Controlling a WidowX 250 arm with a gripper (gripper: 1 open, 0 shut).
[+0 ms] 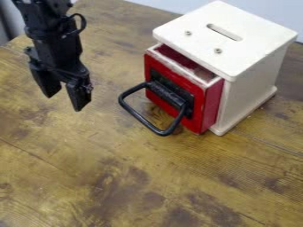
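Note:
My black gripper (64, 92) hangs at the upper left, its two fingers spread apart with nothing between them, left of a white wooden box (249, 84). The box's red drawer front carries a black bar handle (149, 125) sticking out toward the lower left. The red front sits slightly out from the box body, with a narrow gap along its top.
The wooden tabletop (119, 186) is bare across the front and middle. A pale wall runs along the back edge.

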